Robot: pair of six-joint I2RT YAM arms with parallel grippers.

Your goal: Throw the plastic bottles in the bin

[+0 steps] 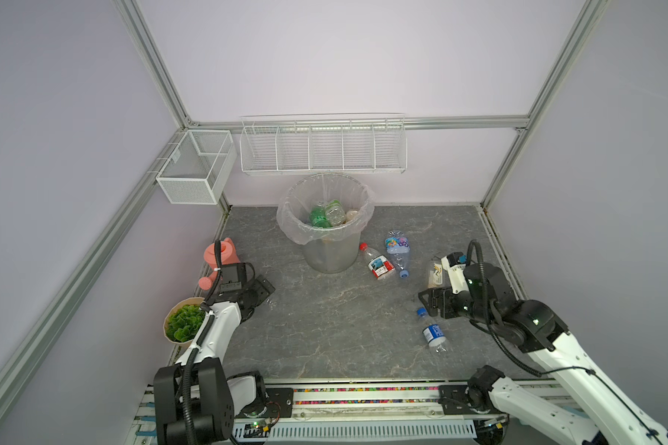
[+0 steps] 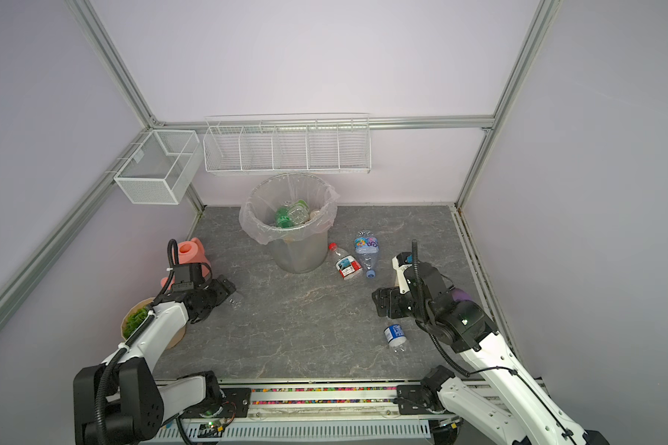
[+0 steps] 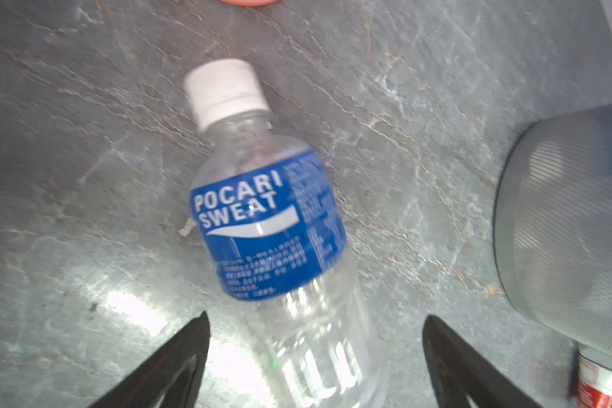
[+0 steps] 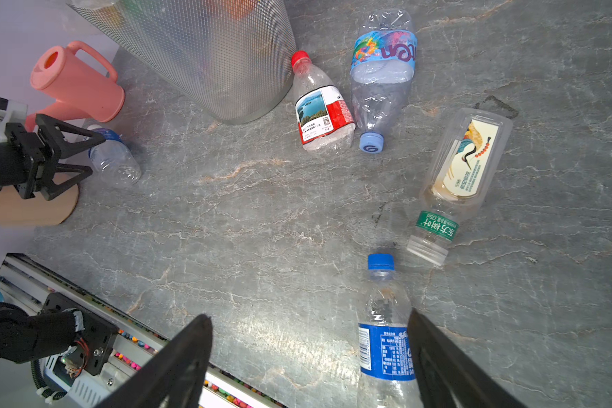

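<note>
In the left wrist view a clear Pocari Sweat bottle (image 3: 272,224) with a white cap is in the air above the table, its lower end between the spread fingers of my open left gripper. From the top left it is mostly covered by that gripper. My open right gripper hangs over the right side; a blue-capped bottle (image 4: 387,350) lies below, partly behind one finger. Farther back are a tea bottle (image 4: 465,159), a red-capped bottle (image 4: 323,115) and a bottle with a colourful label (image 4: 383,74). The lined bin (image 1: 330,256) holds several bottles.
A pink watering can (image 4: 81,85) and a potted plant (image 1: 185,322) stand at the left edge, close to the left arm. White wire baskets (image 1: 323,148) hang on the walls. Mid-table is clear.
</note>
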